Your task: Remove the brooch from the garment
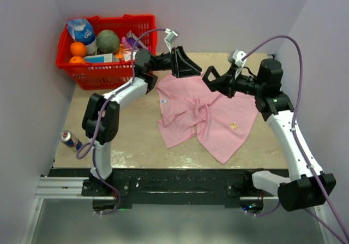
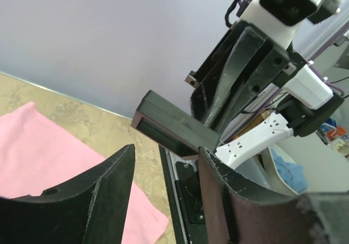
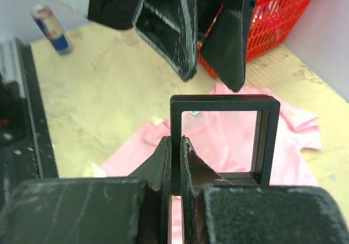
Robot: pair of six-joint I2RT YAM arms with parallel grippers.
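Note:
On the table lies the pink garment [image 1: 227, 132], with a small gold brooch [image 1: 234, 126] on its right part. Above the cloth, my right gripper is shut on one side of a black open square frame [image 3: 225, 101]. In the left wrist view that black frame [image 2: 172, 124] shows nearly edge-on, just beyond the fingertips. My left gripper [image 1: 190, 72] stands open to the left of the frame, with nothing gripped between its fingers. The brooch cannot be made out in either wrist view.
A full red basket [image 1: 98, 77] stands at the back left, holding oranges, a green melon and packages. At the front left is a can [image 1: 70, 140]. Bare tabletop [image 1: 131, 135] lies between the can and the garment. Walls close in the sides and back.

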